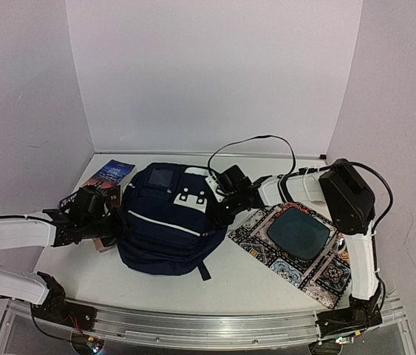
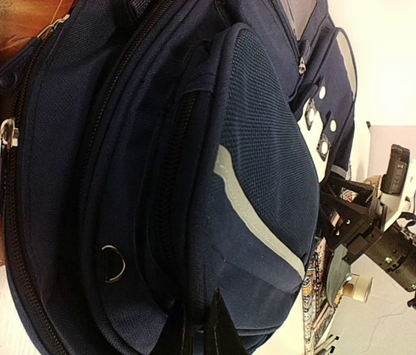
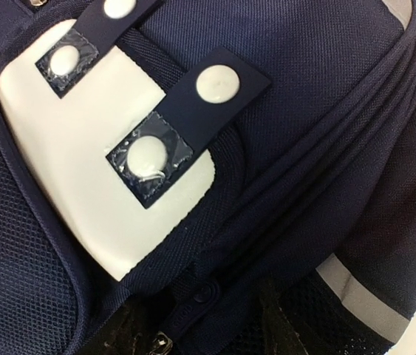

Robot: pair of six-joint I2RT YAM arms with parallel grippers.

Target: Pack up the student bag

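The navy backpack [image 1: 165,233] lies on the table, its white patch with snap straps [image 3: 111,148] facing up. At its left side is my left gripper, its fingers close together against the dark fabric. Whether any cloth is caught between them is hard to make out. On the bag's right side my right gripper stands open, low over the fabric below the patch. A dark zipper pull [image 3: 193,307] with a metal slider lies between its spread fingers. The left wrist view shows zippers along the bag's side, with a metal slider [image 2: 8,133].
Books [image 1: 110,175] lie left of the bag, partly behind my left arm. To the right, a patterned mat [image 1: 318,285] bears a dark green flat item [image 1: 298,233]. A cup [image 2: 357,287] stands on the far right side. The front middle of the table is clear.
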